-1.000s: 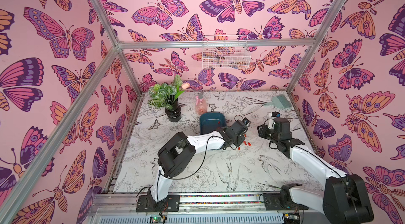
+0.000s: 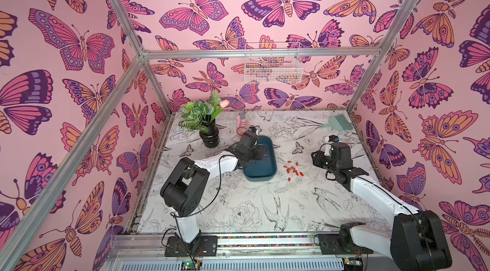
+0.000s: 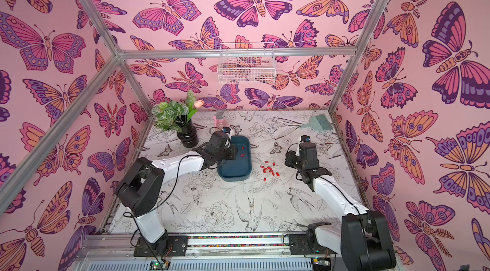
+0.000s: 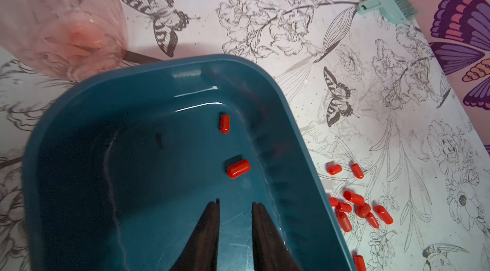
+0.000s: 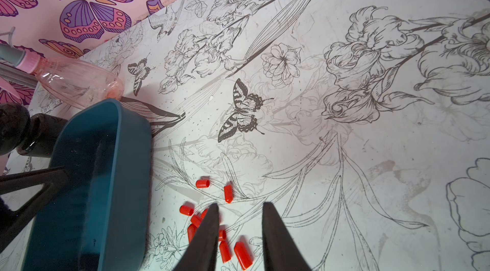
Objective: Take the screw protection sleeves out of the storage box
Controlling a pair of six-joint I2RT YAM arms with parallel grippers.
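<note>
The teal storage box (image 2: pixel 259 174) holds two red sleeves, one near its back wall (image 4: pixel 224 123) and one lower (image 4: pixel 238 168). A loose cluster of red sleeves (image 5: pixel 243 254) lies on the table right of the box. My left gripper hangs open over the box, empty between its fingers. My right gripper stands right of the cluster, its fingers apart with nothing seen between them.
A pink spray bottle (image 5: pixel 76 79) stands behind the box, a potted plant (image 2: pixel 209 135) to its left. A mint brush (image 2: pixel 337 123) lies at the back right. The front table is clear.
My left arm has moved left and back, from beside the loose sleeves to over the storage box. The right arm shows no visible movement.
</note>
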